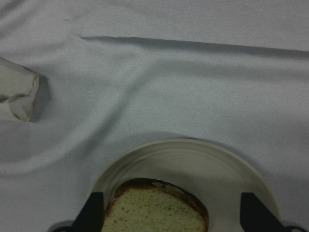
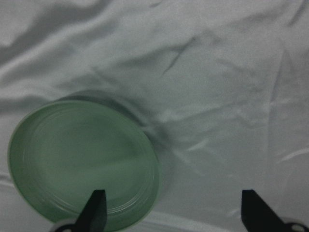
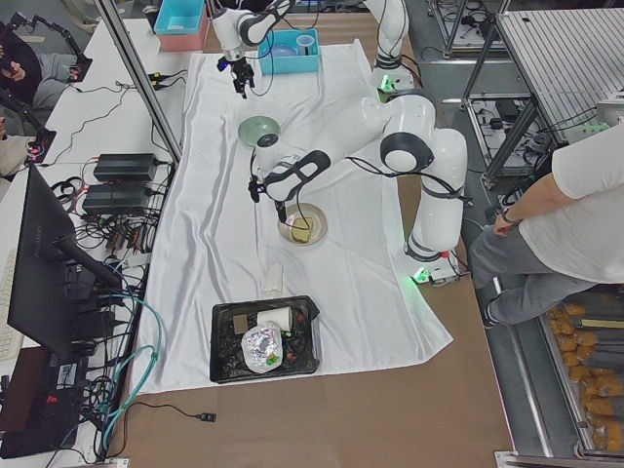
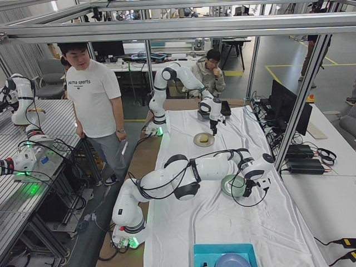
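Note:
A beige plate [image 3: 313, 229] holds a slice of bread [image 1: 154, 215]. My left gripper hangs open over it, the slice below and between its fingers in the left wrist view. A green plate [image 2: 72, 154] lies farther along the cloth, empty. My right gripper is open above and beside it, with bare cloth and part of the plate below. A pale, folded paper item [image 1: 14, 89] lies on the cloth near the beige plate.
A black tray [image 3: 224, 356] holds a foil-covered item and other things. A blue bin [image 4: 200, 253] with dishes stands at the opposite end. Much of the white cloth is clear. A person stands beside the table.

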